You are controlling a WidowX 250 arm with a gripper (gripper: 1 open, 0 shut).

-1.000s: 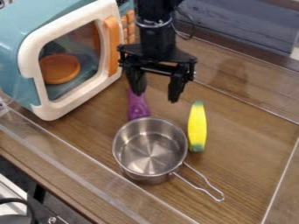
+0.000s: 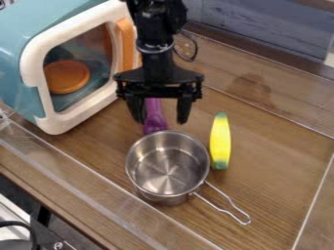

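The black gripper (image 2: 156,106) hangs over a purple eggplant (image 2: 154,123), its two fingers apart on either side of it, the near end of the eggplant showing below. A steel pot (image 2: 167,168) with a wire handle stands in front of it. A yellow banana-like toy (image 2: 221,142) lies to the right.
A light blue toy microwave (image 2: 37,34) with its see-through door shut and an orange plate (image 2: 68,77) inside stands at the upper left. The wooden counter (image 2: 274,176) is clear on the far right. A wall bounds the back.
The gripper has moved down and slightly left, over the eggplant. The pot, banana and microwave have stayed put.
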